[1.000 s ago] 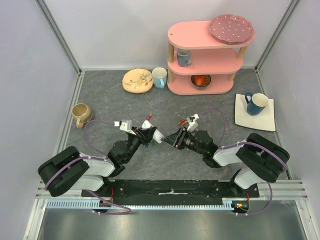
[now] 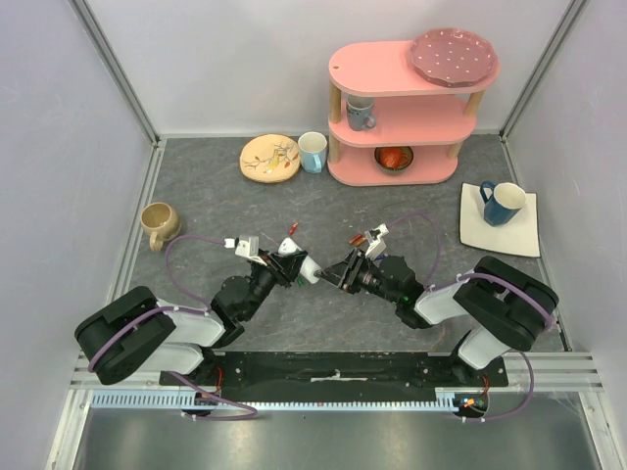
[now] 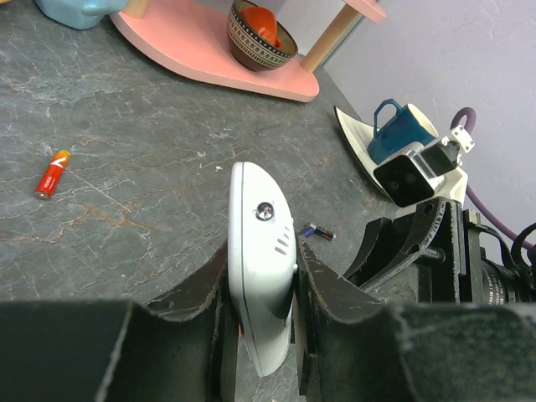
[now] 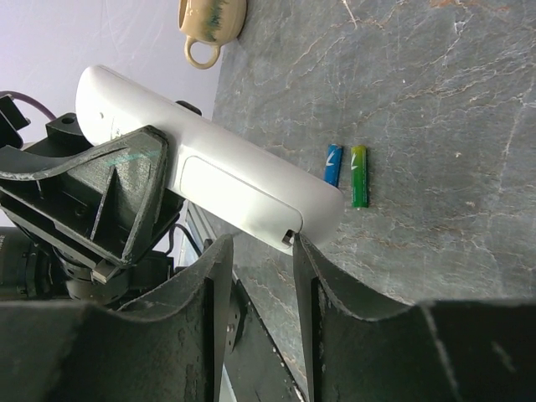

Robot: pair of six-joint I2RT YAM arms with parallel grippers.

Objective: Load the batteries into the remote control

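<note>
My left gripper [image 2: 289, 262] is shut on the white remote control [image 3: 261, 268], held above the dark worktop. My right gripper is at the remote's end, part open, one fingertip at the small latch of the battery cover [image 4: 239, 197]. A red battery [image 3: 52, 174] lies apart on the worktop. A blue battery [image 4: 332, 165] and a green battery [image 4: 359, 176] lie side by side below the remote. More batteries [image 3: 322, 232] lie beside the right gripper.
A pink shelf [image 2: 402, 166] with mugs and a bowl stands at the back, near a plate [image 2: 269, 157] and a light mug [image 2: 313, 152]. A blue mug [image 2: 505, 204] on a white tray is at right, a beige mug [image 2: 160, 220] at left.
</note>
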